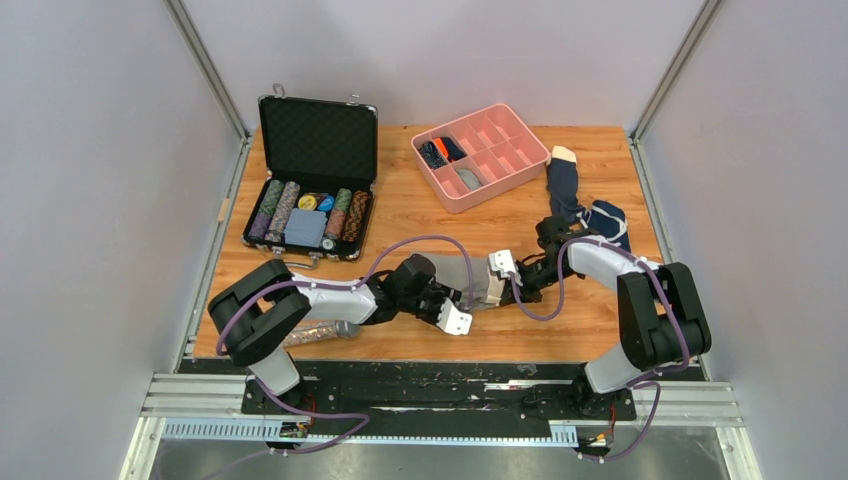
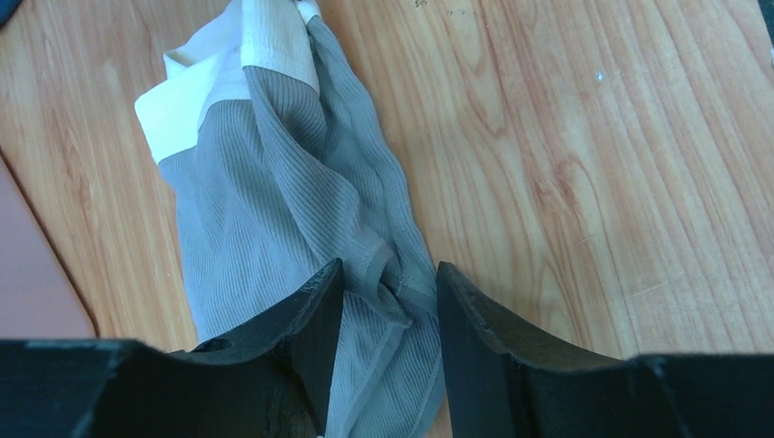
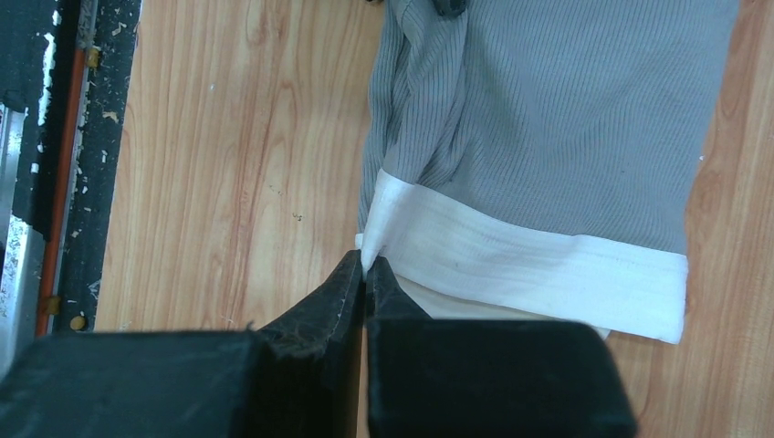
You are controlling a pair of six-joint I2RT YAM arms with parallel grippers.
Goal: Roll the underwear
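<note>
Grey ribbed underwear with a white waistband lies on the wooden table between my two arms. Its near edge is folded over into a loose, bunched strip, seen along the grey cloth in the left wrist view. My left gripper stands open, one finger on either side of the bunched fold. At the waistband end, my right gripper is shut with its tips at the corner of the white band, a bit of band seeming pinched there. In the top view the arms cover much of the cloth.
A pink divided box with some rolled items stands behind. Dark blue garments lie at the right. An open case of chips is at the back left, and a glittery bottle lies near the left arm.
</note>
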